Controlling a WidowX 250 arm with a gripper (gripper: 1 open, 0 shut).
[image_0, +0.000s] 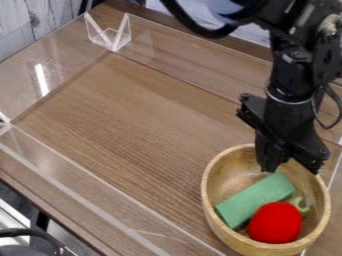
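My black gripper (281, 145) hangs just above the back of a wooden bowl (215, 190), at the right of the view. It looks shut, with nothing seen between its fingers, though its tip is hard to make out against the bowl. In the bowl lie a green block (249, 200), a red ball (275, 223) and a small pale green item (301, 204) partly behind the ball.
A clear plastic holder (110, 32) stands at the back left of the wooden table (120, 130). The middle and left of the table are clear.
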